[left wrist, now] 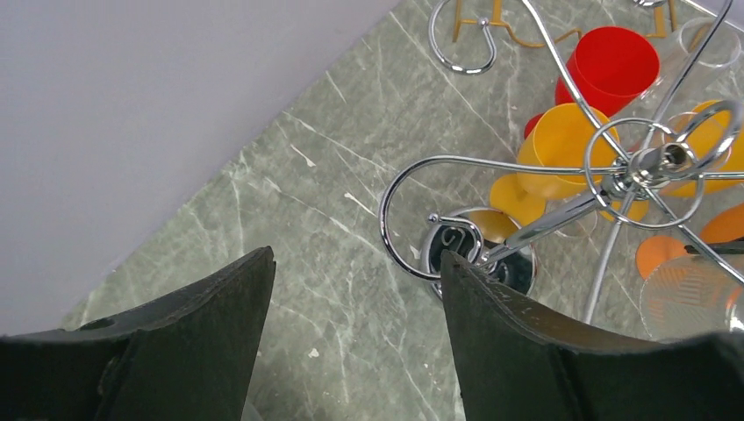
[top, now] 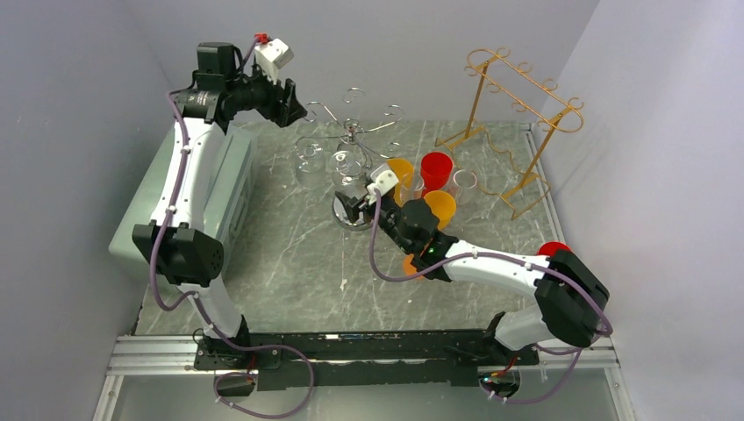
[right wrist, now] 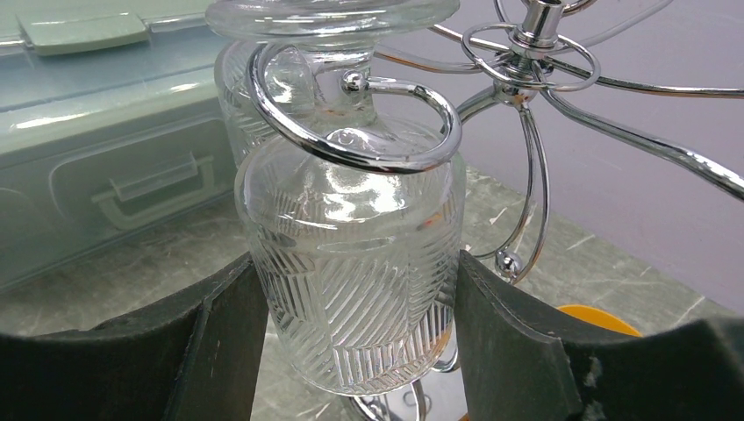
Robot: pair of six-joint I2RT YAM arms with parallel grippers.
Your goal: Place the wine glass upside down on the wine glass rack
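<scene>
A clear ribbed wine glass (right wrist: 346, 307) hangs upside down in the right wrist view, with its stem inside a curled hook (right wrist: 386, 164) of the silver wine glass rack (top: 351, 127). Its foot is above the hook and its bowl below. The fingers of my right gripper flank the bowl closely on both sides; whether they press on it I cannot tell. At the back left, my left gripper (top: 294, 105) is open and empty. Its fingers (left wrist: 215, 307) face another, bare hook (left wrist: 386, 219) of the rack.
A second upside-down glass (top: 309, 167) hangs on the rack's left side. Yellow and red cups (top: 436, 168) crowd the table right of the rack. A gold rack (top: 531, 180) stands at the back right, and a pale green box (top: 237, 206) lines the left side. The front-left table is clear.
</scene>
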